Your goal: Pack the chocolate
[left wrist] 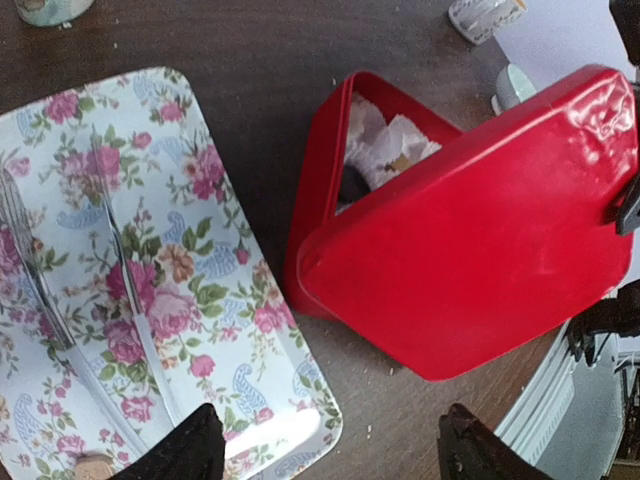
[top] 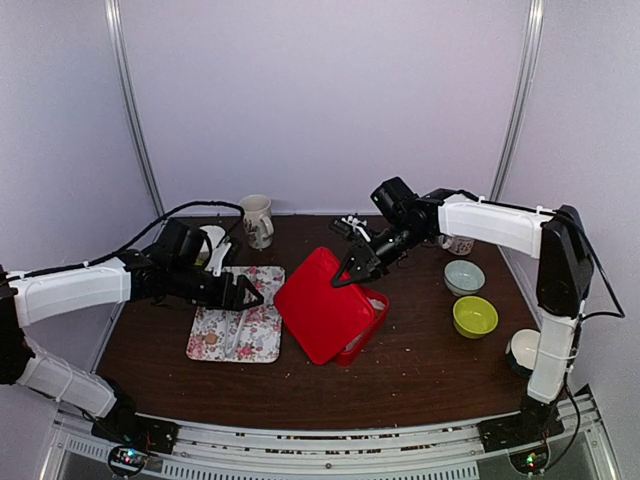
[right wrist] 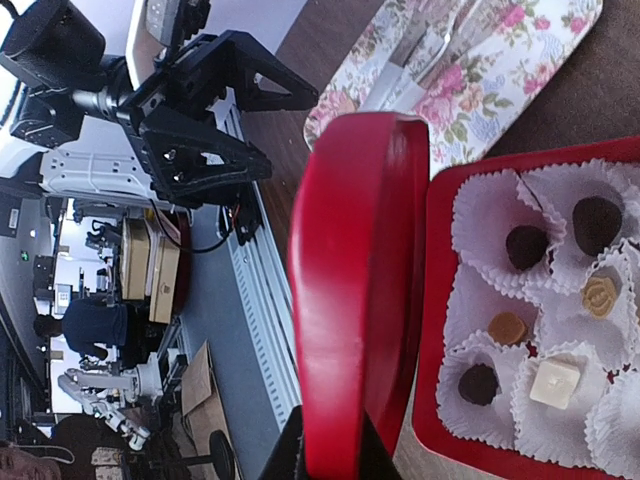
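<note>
My right gripper is shut on the red lid, which hangs tilted over the red box, covering much of it in the top view. In the right wrist view the box shows chocolates in white paper cups, with the lid edge-on beside it. My left gripper stands open over the floral tray, left of the lid and apart from it.
The tray holds metal utensils. A mug stands at the back left. At the right are a pale bowl, a green bowl, a dark cup and another mug.
</note>
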